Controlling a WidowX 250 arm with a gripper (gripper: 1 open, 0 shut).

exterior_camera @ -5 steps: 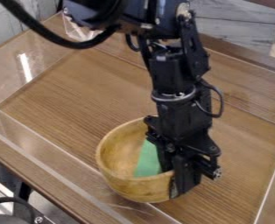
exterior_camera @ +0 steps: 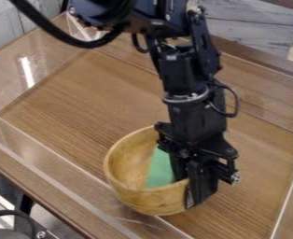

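My black gripper [exterior_camera: 194,175] reaches down over the right side of a yellow bowl [exterior_camera: 132,183] near the front of the wooden table. It is shut on the bowl, its fingertips at the right wall. A green object [exterior_camera: 160,170] is inside the bowl, partly hidden behind the gripper.
The wooden table [exterior_camera: 75,107] is clear to the left and behind the bowl. Its front left edge has a clear strip along it, with dark cables below. A pale grey board [exterior_camera: 243,28] stands behind the table.
The gripper has shifted slightly at its wrist and fingers over the bowl's right side. The bowl stays in about the same place.
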